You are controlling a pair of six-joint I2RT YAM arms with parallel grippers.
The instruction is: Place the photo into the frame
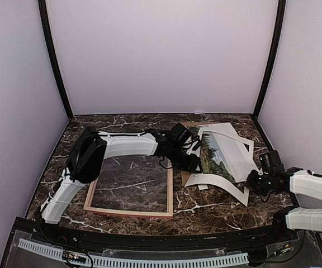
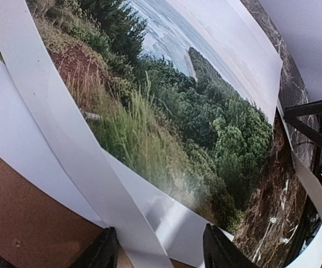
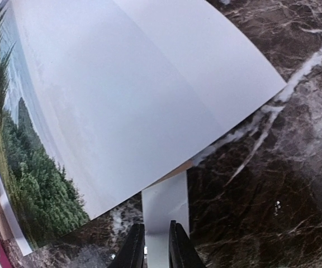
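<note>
The photo, a coastal landscape with a wide white border, lies on the right half of the table. Over it is a white mat frame, its near strip bowed upward. In the left wrist view, one mat strip runs between the parted fingers of my left gripper, which is open. My right gripper is shut on the mat's right strip, near its front corner. The wooden picture frame lies flat on the left, partly hidden by my left arm.
A brown backing board lies beneath the photo, mostly covered. Dark marble tabletop is clear in front of the mat. Side walls stand close on the left and right.
</note>
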